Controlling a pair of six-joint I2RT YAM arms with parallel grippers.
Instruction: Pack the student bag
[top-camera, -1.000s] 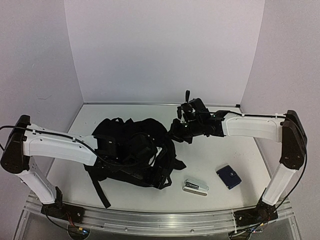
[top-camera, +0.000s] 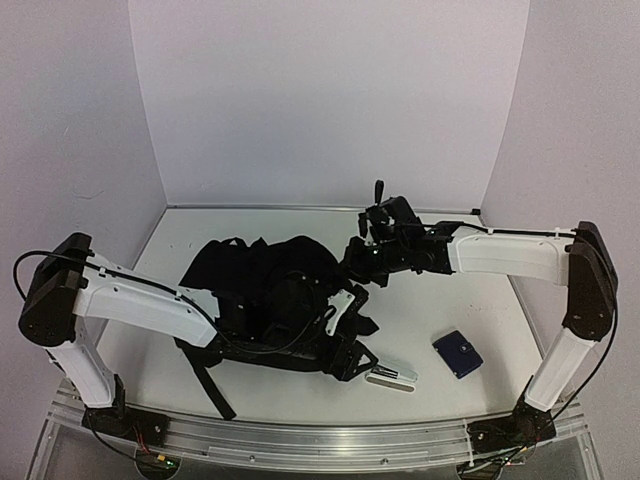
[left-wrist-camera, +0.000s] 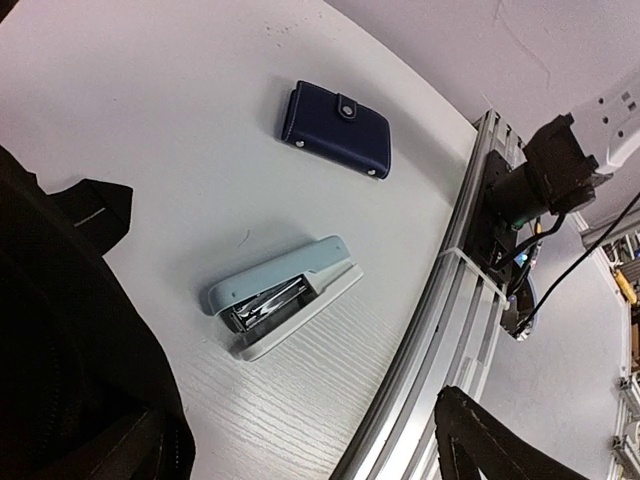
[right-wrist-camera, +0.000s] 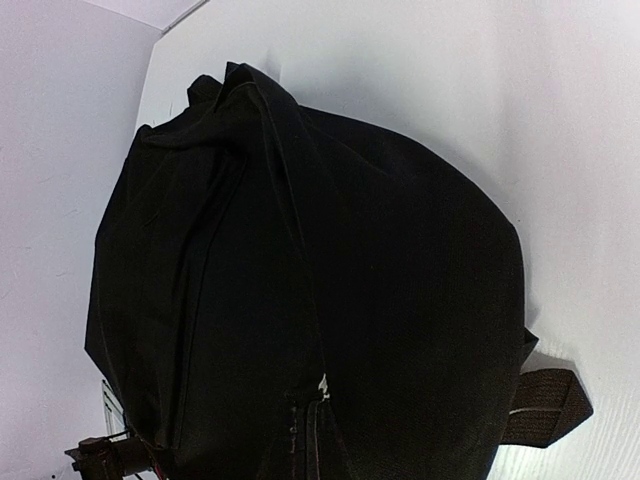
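Note:
The black bag (top-camera: 250, 265) lies on the left and middle of the table, and its dark cloth (right-wrist-camera: 420, 260) fills most of the right wrist view. My left gripper (top-camera: 358, 362) is over the bag's near right edge, just left of the stapler. It stands open, its fingers (left-wrist-camera: 485, 440) wide apart and no object held between them. The light blue and white stapler (left-wrist-camera: 285, 290) lies on its side ahead of them. Farther right rests a dark blue snap wallet (left-wrist-camera: 338, 130). My right gripper (top-camera: 360, 262) is at the bag's right side; its fingertips cannot be made out against the black cloth.
A bag strap (top-camera: 212, 390) trails toward the table's metal front rail (top-camera: 330, 440). Another short strap (right-wrist-camera: 545, 408) sticks out on the bag's right side. The table is clear at the back and around the wallet.
My left gripper has moved right, over the bag to close beside the stapler. The trailing strap has shifted slightly right. The right arm moved barely; stapler and wallet stayed put.

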